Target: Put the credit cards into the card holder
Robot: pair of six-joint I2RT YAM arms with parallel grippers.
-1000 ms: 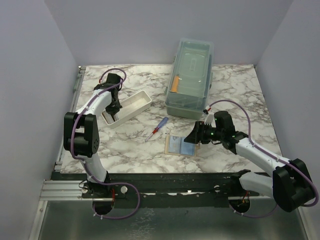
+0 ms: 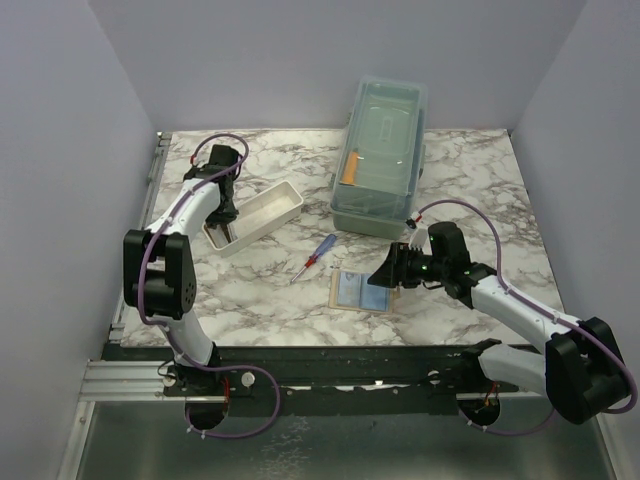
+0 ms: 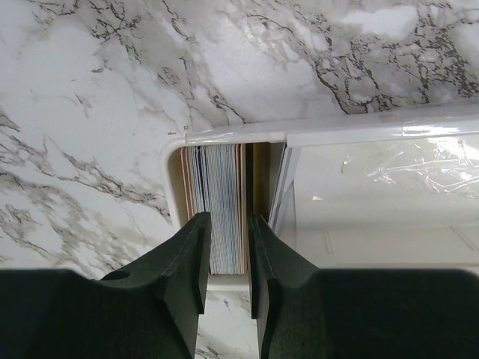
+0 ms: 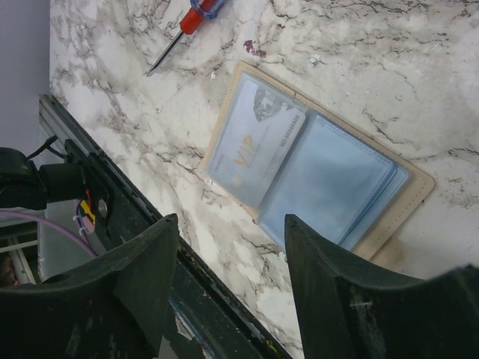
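A row of cards (image 3: 221,187), seen edge-on, fills the end section of a white tray (image 2: 271,211). Over it hangs my left gripper, fingers part open at the cards' near part; whether anything is between them is unclear. A tan card holder (image 4: 422,186) lies flat on the marble table, with a VIP card (image 4: 251,138) and light blue cards (image 4: 325,176) on it. Above and beside it is my right gripper, open, with nothing between its fingers.
A screwdriver (image 2: 325,245) lies between tray and holder. A large lidded plastic box (image 2: 385,140) stands at the back middle. The table's right rear and front left are clear.
The left arm has shifted very slightly over the tray. The right arm and the things on the table look unchanged.
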